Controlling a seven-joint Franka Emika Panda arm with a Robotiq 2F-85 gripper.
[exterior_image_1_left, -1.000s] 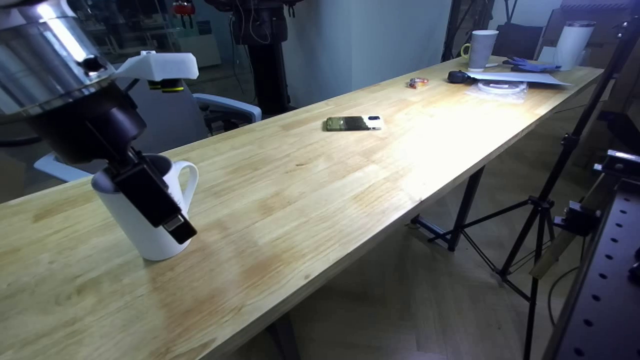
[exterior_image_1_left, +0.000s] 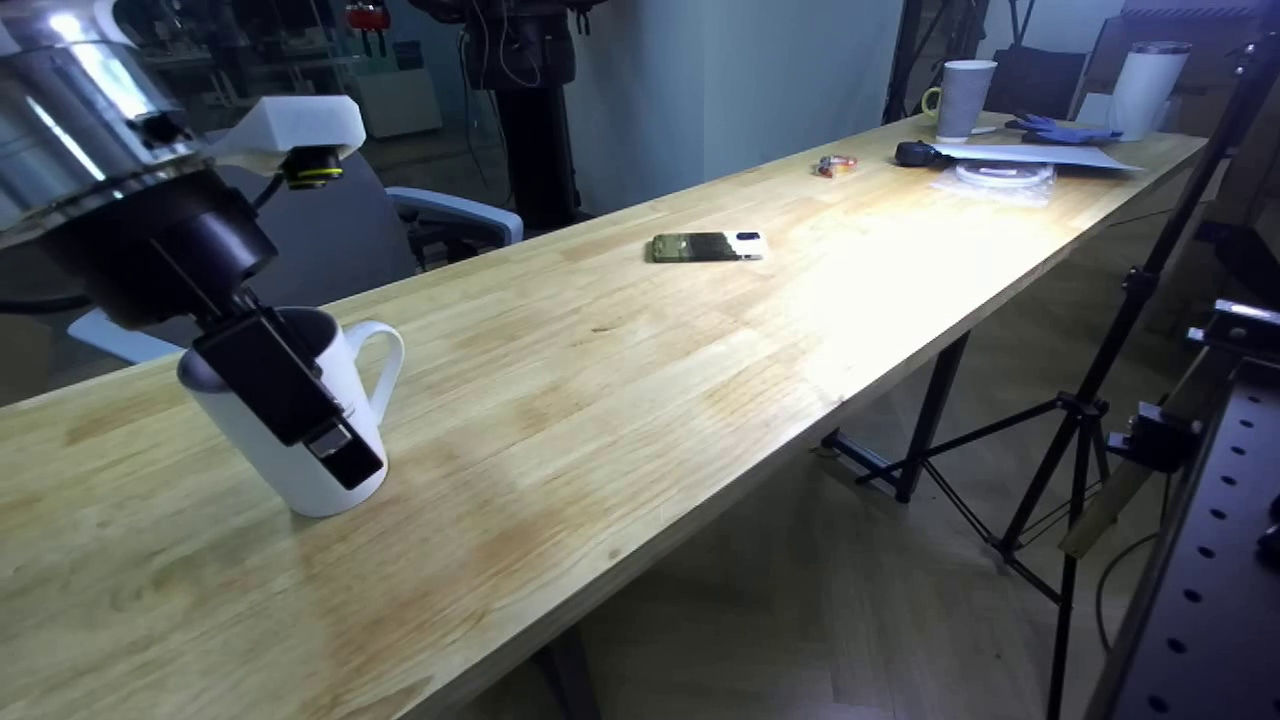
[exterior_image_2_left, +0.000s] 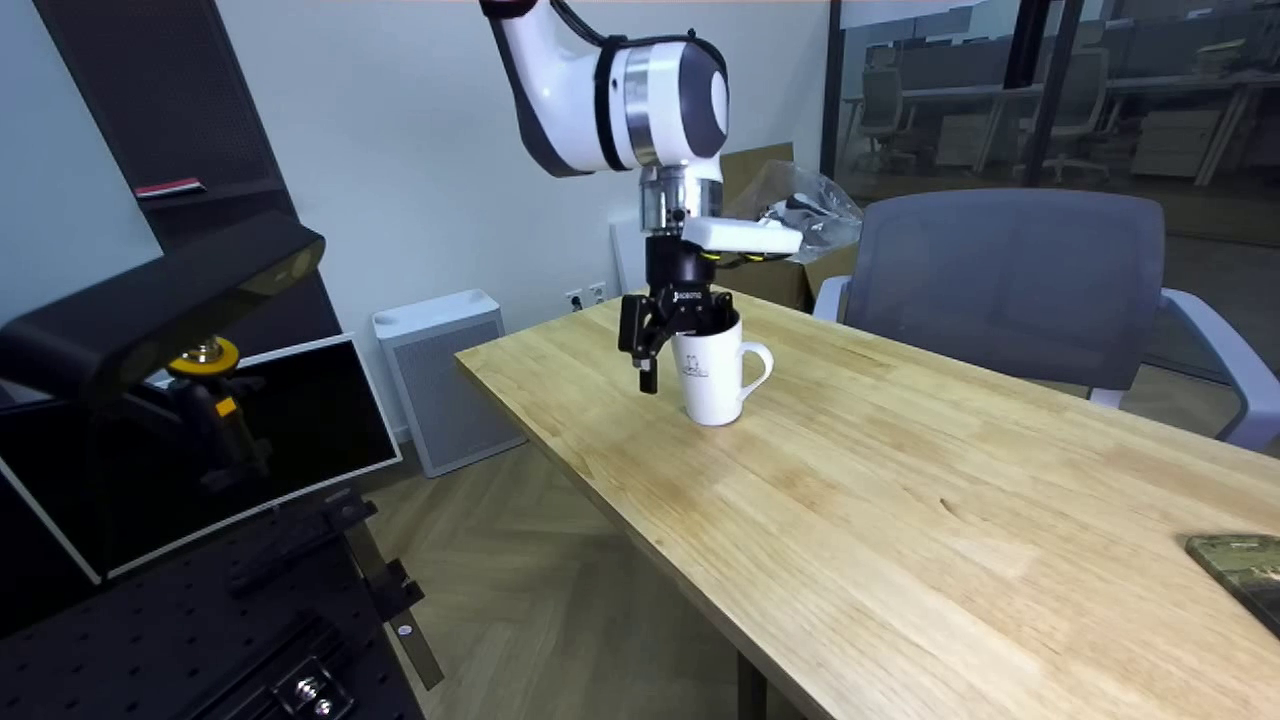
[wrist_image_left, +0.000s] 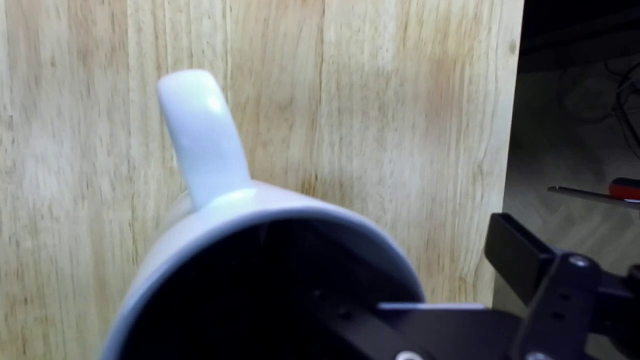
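A white mug (exterior_image_2_left: 715, 390) with a handle stands on the wooden table (exterior_image_1_left: 516, 504). My gripper (exterior_image_2_left: 681, 358) is open and straddles the mug's wall at the rim, away from the handle. In the wrist view one finger reaches into the dark inside of the mug (wrist_image_left: 204, 141), its tip lost in shadow. The other finger (wrist_image_left: 517, 255) is outside, with a visible gap between it and the wall. From exterior view 1, the outer finger (exterior_image_1_left: 348, 456) hangs in front of the mug, covering part of its side.
A phone-like object (exterior_image_1_left: 708, 247) lies farther along the table. A grey mug (exterior_image_1_left: 963, 102), a white tumbler (exterior_image_1_left: 1148, 90) and gloves (exterior_image_1_left: 1062, 128) are at the far end. Bare tabletop lies between the white mug and the phone-like object. A chair (exterior_image_2_left: 1014, 294) stands along one side.
My gripper has moved a little left in exterior view 1. The mug has shifted slightly, its handle now a bit farther right.
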